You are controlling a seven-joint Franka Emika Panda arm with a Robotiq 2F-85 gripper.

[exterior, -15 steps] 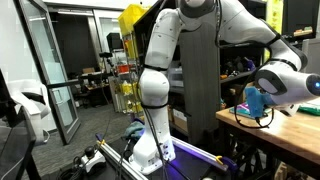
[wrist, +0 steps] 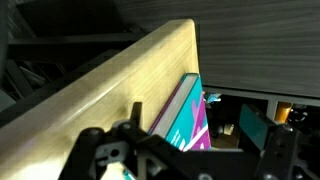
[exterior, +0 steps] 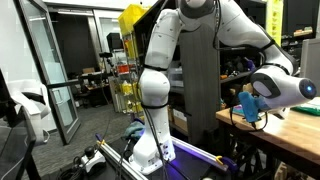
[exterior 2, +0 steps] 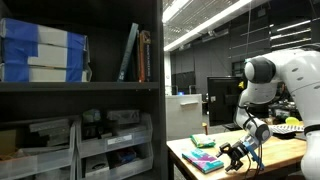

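Observation:
A book with a teal and pink cover (wrist: 183,118) lies at the wooden table's edge, its pale page edges facing up in the wrist view. It also shows as a pink and teal book (exterior 2: 205,160) in exterior view 2. My gripper stands open, its fingers far apart on either side of the book in the wrist view. Whether either finger touches the book I cannot tell. Exterior view 1 has the blue gripper (exterior: 250,105) low at the table's near edge, covering most of the book.
Behind the book on the wooden table (exterior 2: 280,152) lies a green-covered book (exterior 2: 202,141). A dark shelf unit (exterior 2: 152,90) with white bins (exterior 2: 95,148) stands to the left, beyond a gap. The table's right part looks mostly clear.
In exterior view 1, my gripper has shifted slightly left and down towards the table edge. The arm's lower links have stayed put.

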